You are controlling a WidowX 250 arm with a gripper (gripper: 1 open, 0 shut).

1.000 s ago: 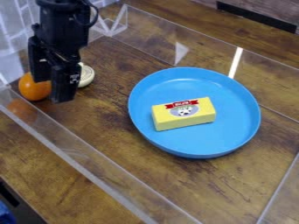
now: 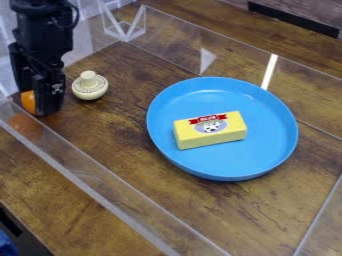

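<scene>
My black gripper (image 2: 38,92) is at the upper left, open, lowered over an orange object (image 2: 28,101) that is mostly hidden behind its fingers. Just to the right of the gripper a pale mushroom-shaped object (image 2: 88,86) sits on the wooden table. A blue plate (image 2: 261,125) on the right holds a yellow box (image 2: 209,130) with a red and white label.
Transparent walls edge the wooden table (image 2: 134,205) on the left and right. Bare wood lies below the plate, between it and the gripper, and along the upper right.
The gripper has moved left, away from the pale object, to over the orange object, which it now largely hides. The plate and yellow box are unchanged.
</scene>
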